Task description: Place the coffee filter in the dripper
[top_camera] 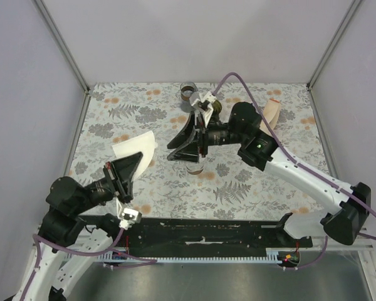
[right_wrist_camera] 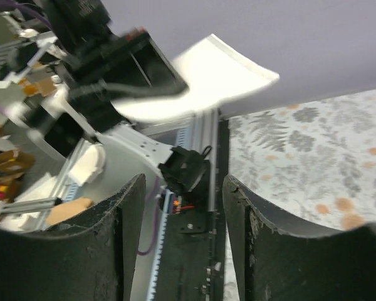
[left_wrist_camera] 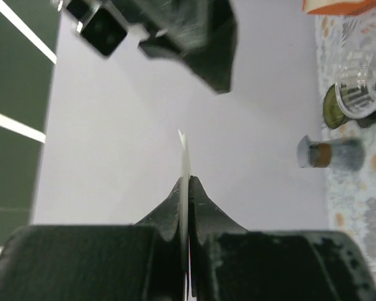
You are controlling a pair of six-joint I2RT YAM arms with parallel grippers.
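Observation:
A white paper coffee filter (top_camera: 133, 145) is held in my shut left gripper (top_camera: 130, 167) at the left of the top view; it appears edge-on in the left wrist view and as a white sheet (right_wrist_camera: 207, 78) in the right wrist view. My right gripper (top_camera: 180, 148) stands open at the centre, to the right of the filter and apart from it, nothing between its fingers. A clear ribbed vessel (left_wrist_camera: 358, 81), perhaps the dripper, shows in the left wrist view. In the top view a clear item (top_camera: 195, 168) lies partly under the right gripper.
At the back stand a small dark cup (top_camera: 188, 89) and an olive glass (top_camera: 216, 105), partly hidden by the right arm. A tan paper packet (top_camera: 271, 115) lies at the back right. The patterned surface is bordered by pale walls.

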